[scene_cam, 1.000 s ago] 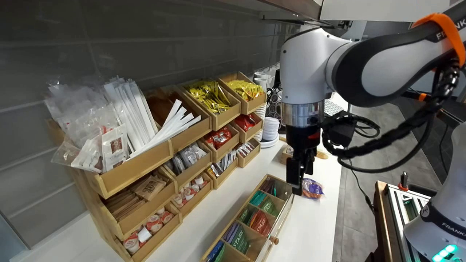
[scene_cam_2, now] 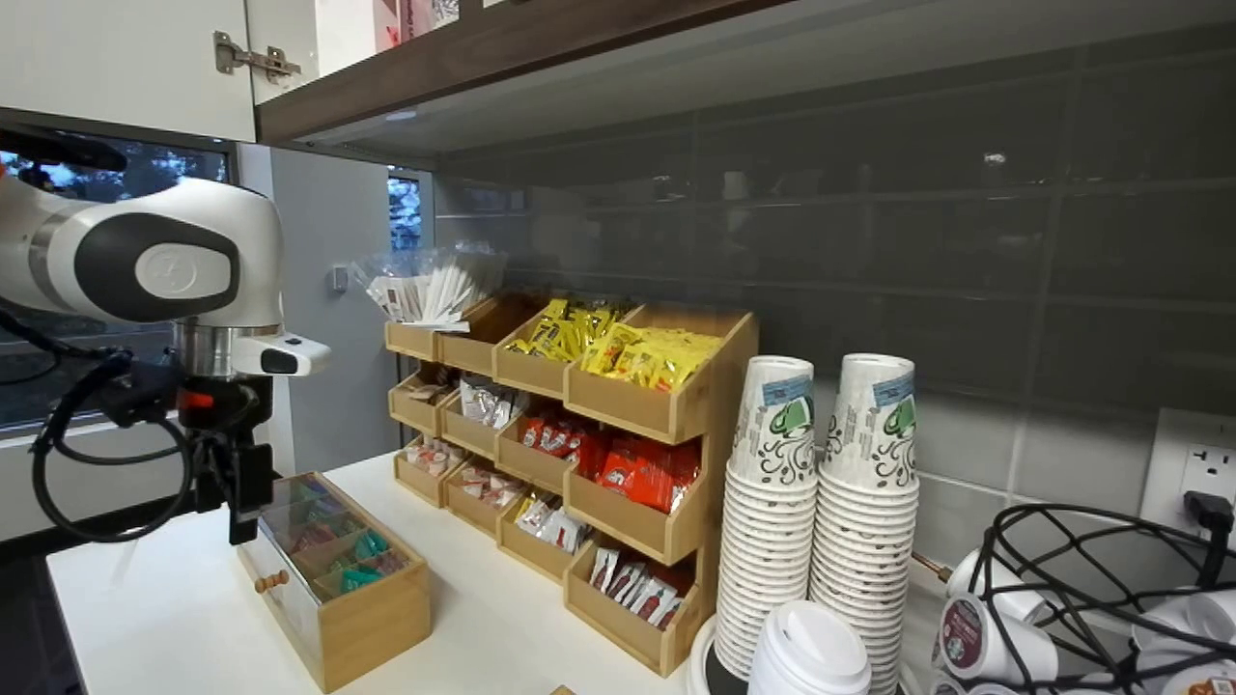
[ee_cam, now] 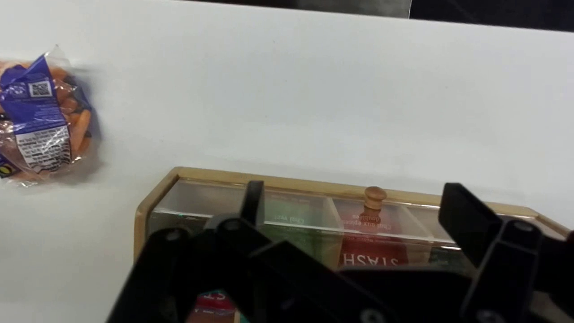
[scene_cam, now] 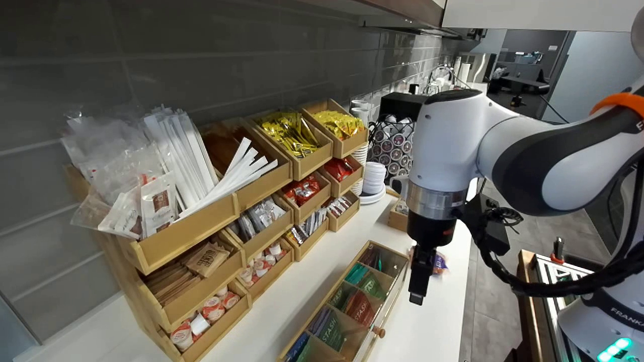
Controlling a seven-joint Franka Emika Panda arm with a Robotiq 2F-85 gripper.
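Below my gripper is a wooden tea box [scene_cam: 345, 289] with a clear lid and a small round wooden knob [ee_cam: 375, 197] on its front. Through the lid, tea packets in several compartments show. In the wrist view the two black fingers [ee_cam: 467, 222] stand wide apart, with the knob seen between them and apart from both. In exterior view 2 the gripper [scene_cam_2: 243, 535] hangs over the knob side of the box. A bag of carrots [ee_cam: 43, 121] with a purple label lies on the counter beyond one end of the box.
Along the tiled wall a tiered wooden rack [scene_cam_2: 626, 400] holds condiment packets and stirrers. Stacked paper cups [scene_cam_2: 765, 521] and a wire basket of pods [scene_cam_2: 1089, 591] stand past it. The white counter [ee_cam: 323, 97] is bare in front of the box, up to its edge.
My arm has come down and moved along the counter towards exterior view 1 and the counter's front edge. It now partly hides the carrot bag there. The tea box has not moved.
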